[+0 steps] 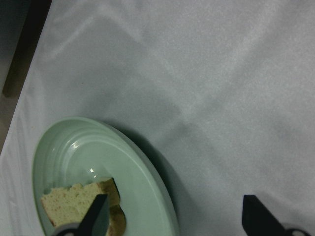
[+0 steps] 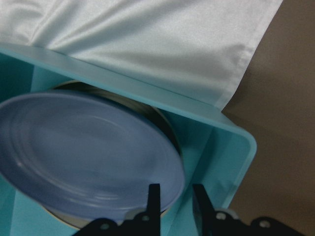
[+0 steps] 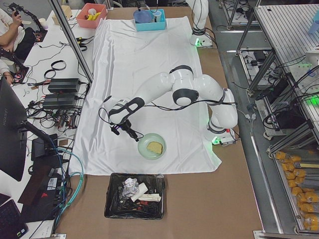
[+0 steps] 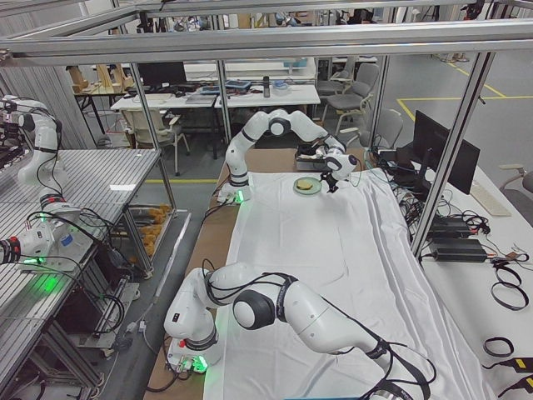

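Observation:
A green plate (image 3: 143, 150) holds a slice of bread (image 3: 154, 147) on the white cloth. My left gripper (image 3: 130, 133) hangs just beside and above it, open, with nothing between its fingers in the left wrist view. At the far end, a blue plate (image 2: 86, 152) sits tilted over a round metal item inside the light blue bin (image 2: 211, 147). My right gripper is over that plate's rim, its two fingertips apart; whether anything is held between them is not clear, but the rim appears free.
A black bin (image 3: 134, 211) with foil and paper stands just off the cloth near the left arm. A red bin (image 3: 101, 15) with yellow items is on the side table. The middle of the cloth (image 3: 139, 55) is clear.

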